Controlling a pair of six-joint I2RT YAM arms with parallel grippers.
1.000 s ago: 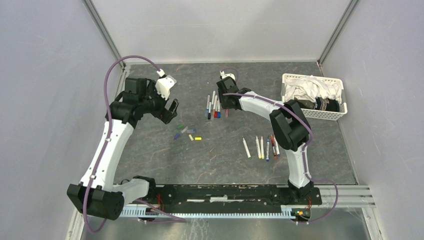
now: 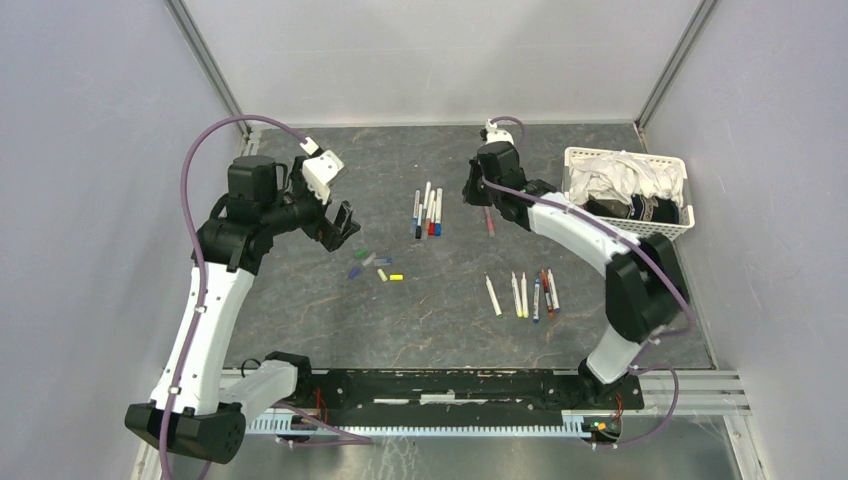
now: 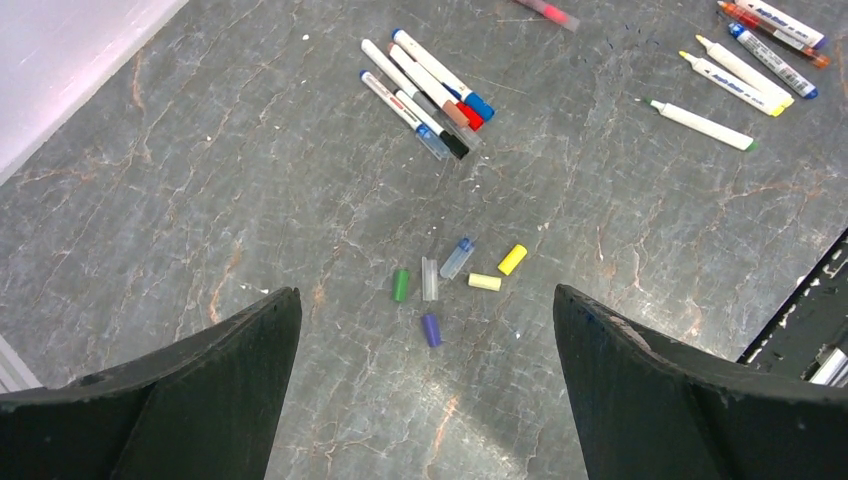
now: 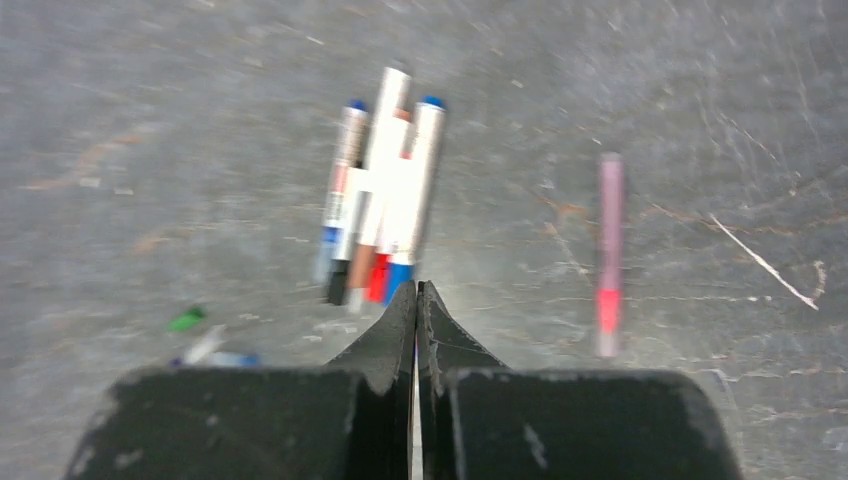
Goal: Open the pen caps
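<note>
A pink marker pen [image 4: 610, 225] lies on the table, to the right of my right gripper. That gripper is shut with nothing between its fingertips, and the pen is outside them. In the top view the arm covers part of the pink pen. Several capped pens [image 2: 428, 211] lie side by side left of it, caps toward the front. My left gripper stands open and empty above the table, over several loose caps, among them a green cap [image 3: 401, 284], a yellow cap [image 3: 512, 260] and a purple cap [image 3: 431, 330].
Uncapped pens lie at the front right, including a white pen with a green tip [image 2: 493, 296] and a blue pen [image 2: 536, 300]. A white basket [image 2: 655, 226] holding cloths stands at the back right. The front middle of the table is bare.
My right gripper has moved right and away from the table. Its fingers closed without catching the pink marker pen, which stayed on the table. The pen now lies farther right of the group.
</note>
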